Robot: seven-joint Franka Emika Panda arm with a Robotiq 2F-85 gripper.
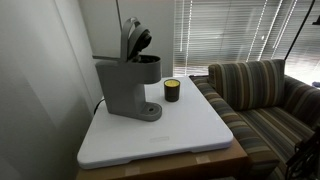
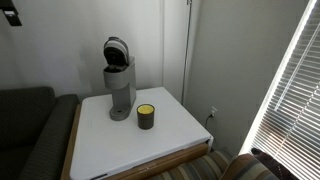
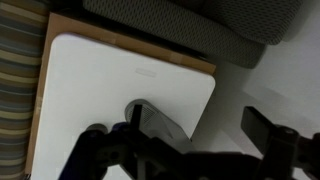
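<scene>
A grey coffee machine [image 1: 123,88] stands on a white tabletop [image 1: 160,140], its lid [image 2: 117,50] raised. Beside it, apart from its drip tray [image 2: 119,113], sits an upright dark mug [image 2: 146,118] with a yellow inside. From above, in the wrist view, my gripper is open, its fingers wide apart and nothing seen between them. Beneath it shows the grey coffee machine [image 3: 158,122], partly covered by the gripper. A dark round shape near the left finger may be the mug; it is too dim to be sure.
A striped sofa [image 1: 248,88] borders the table on one side and a dark grey sofa [image 2: 30,125] on another. Walls and window blinds [image 1: 225,35] lie behind. Much of the white top is bare around the machine and mug.
</scene>
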